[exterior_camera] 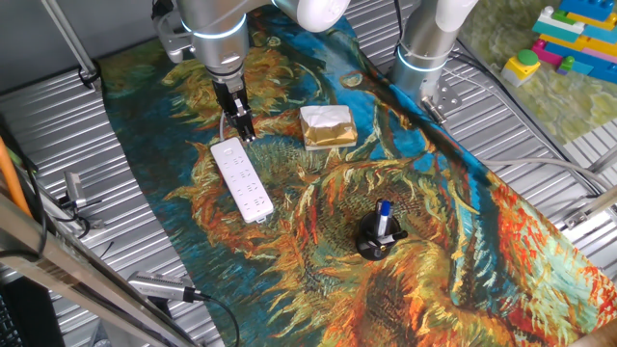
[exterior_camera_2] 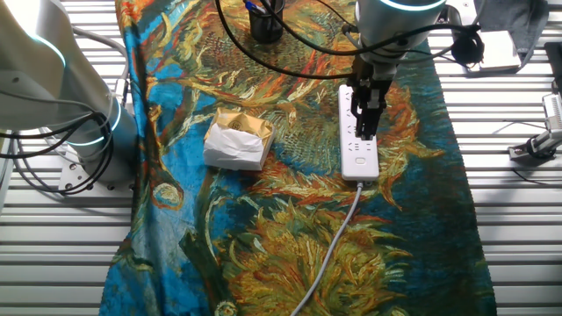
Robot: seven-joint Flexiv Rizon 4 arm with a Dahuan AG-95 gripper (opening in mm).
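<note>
A white power strip (exterior_camera: 243, 181) with several sockets lies on the painted cloth, its cord leaving from the end near the arm. My black gripper (exterior_camera: 247, 137) points down close to that corded end in exterior view 1. In exterior view 2 the gripper (exterior_camera_2: 365, 132) covers part of the power strip (exterior_camera_2: 359, 162). Whether its fingertips touch the strip cannot be told. The fingers look close together, but the gap between them is too small to judge. No object shows in the grip.
A white and gold packet (exterior_camera: 328, 126) lies right of the strip in exterior view 1. A black holder (exterior_camera: 376, 238) with a blue-capped marker (exterior_camera: 384, 215) stands nearer that camera. The strip's cord (exterior_camera_2: 331, 250) runs over the cloth. Bare cloth surrounds these things.
</note>
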